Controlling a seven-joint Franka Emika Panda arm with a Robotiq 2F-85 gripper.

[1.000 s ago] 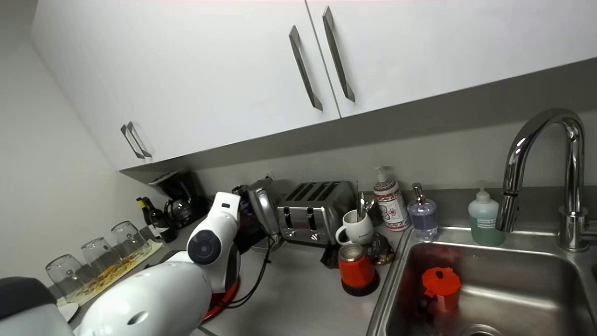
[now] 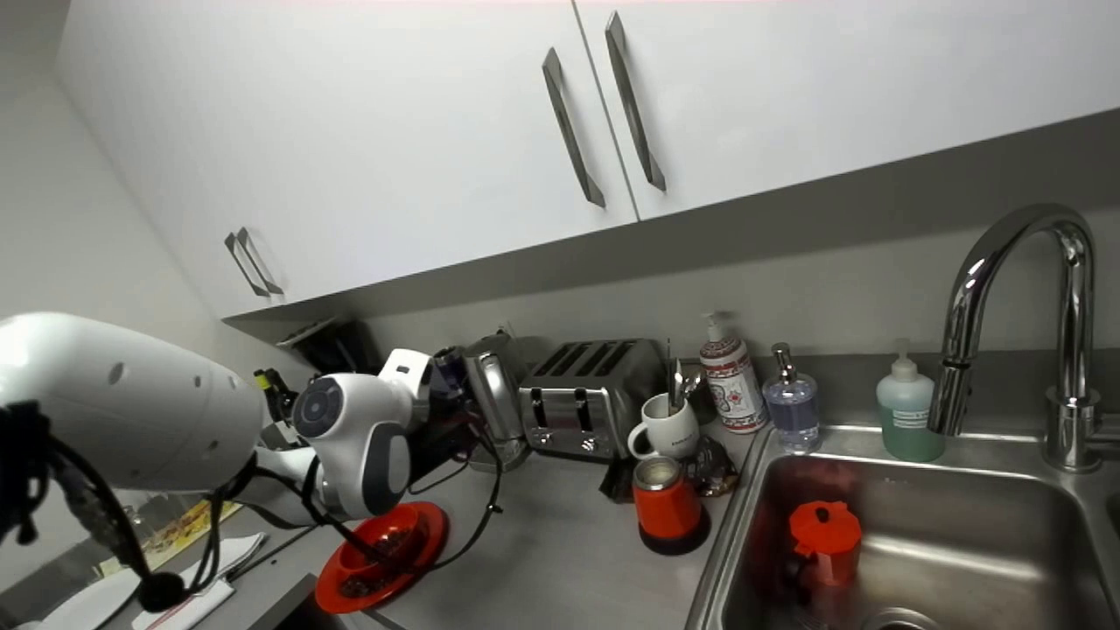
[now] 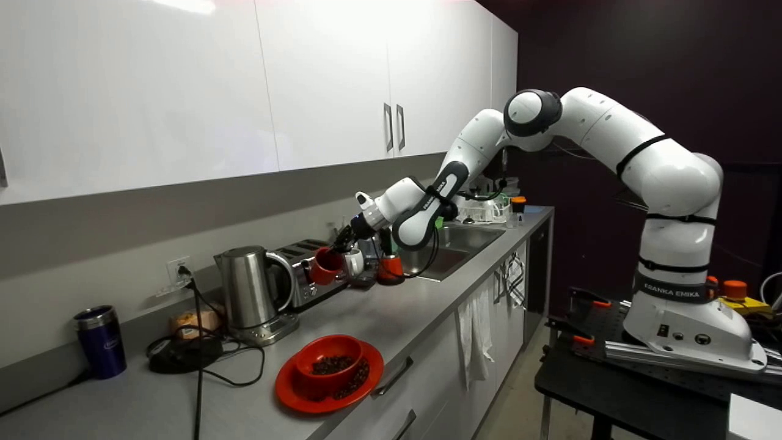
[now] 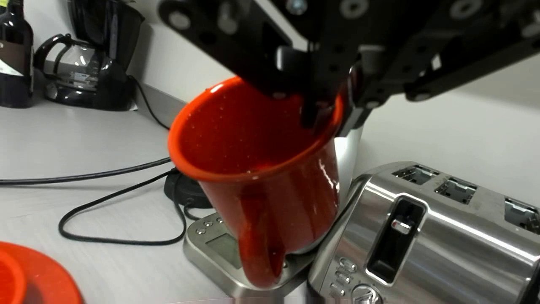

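Note:
A red mug (image 4: 283, 197) hangs tilted from my gripper, which is shut on its rim. Inside, the mug looks empty apart from small specks and drops. In exterior view 2 the red mug (image 3: 326, 266) is in the air in front of the toaster, with the gripper (image 3: 338, 245) at its top. The arm hides the mug in exterior view 1. A red bowl (image 3: 335, 340) holding dark beans rests on a red plate (image 3: 284, 387), where more beans lie beside the bowl.
The steel toaster (image 4: 435, 243) and the kettle (image 3: 245, 289) stand close by along the wall. Black cables (image 4: 121, 242) loop over the counter. A white mug (image 2: 668, 425), an orange pot base (image 2: 667, 504) and the sink (image 2: 945, 525) lie to the right. Counter space before the toaster is clear.
The arm has swung up and back in exterior view 1, with its wrist turned. More of the red plate and bowl now shows, while the glasses at left are mostly covered.

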